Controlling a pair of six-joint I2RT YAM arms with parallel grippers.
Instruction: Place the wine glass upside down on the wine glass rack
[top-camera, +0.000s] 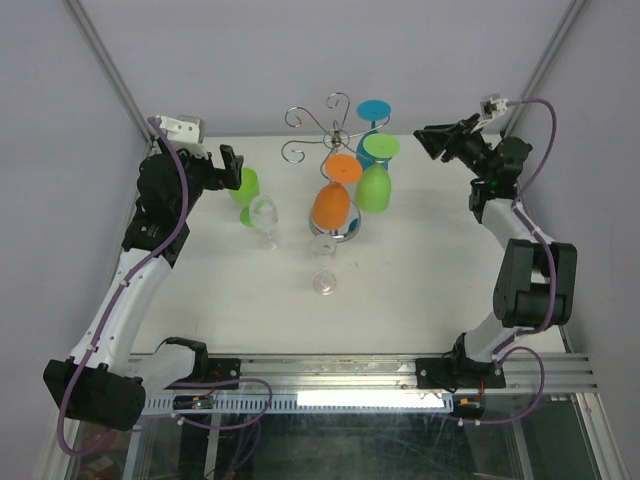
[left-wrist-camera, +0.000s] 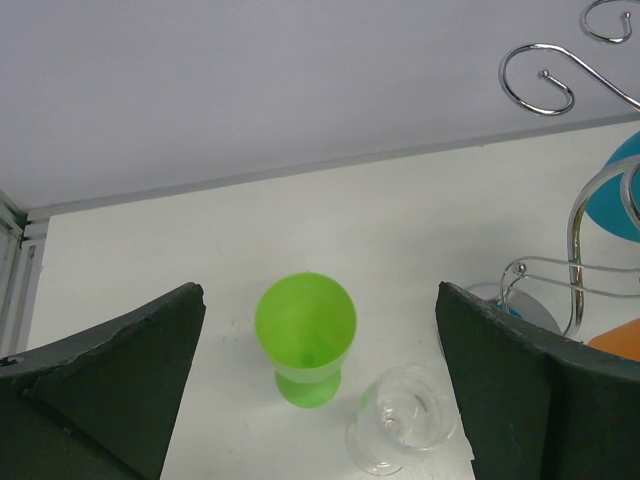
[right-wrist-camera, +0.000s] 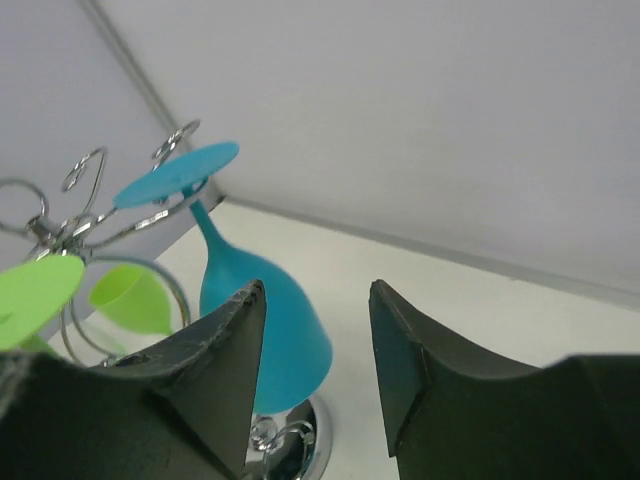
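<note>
The chrome wine glass rack (top-camera: 338, 142) stands at the table's back centre with curled arms. From it hang a blue glass (right-wrist-camera: 262, 300), an orange glass (top-camera: 330, 207) and a light green glass (top-camera: 374, 188), all bowl-down with their bases on the arms. My right gripper (top-camera: 428, 143) is open, up and to the right of the blue glass and clear of it; nothing is between its fingers. My left gripper is also open and empty, above a bright green glass (left-wrist-camera: 305, 322) that stands upright on the table.
Beside the bright green glass stands a clear glass (left-wrist-camera: 404, 410), upright. Another clear glass (top-camera: 324, 283) stands in front of the rack. The white table (top-camera: 440, 270) is bare on its right side and along the front. Grey walls close in the back and sides.
</note>
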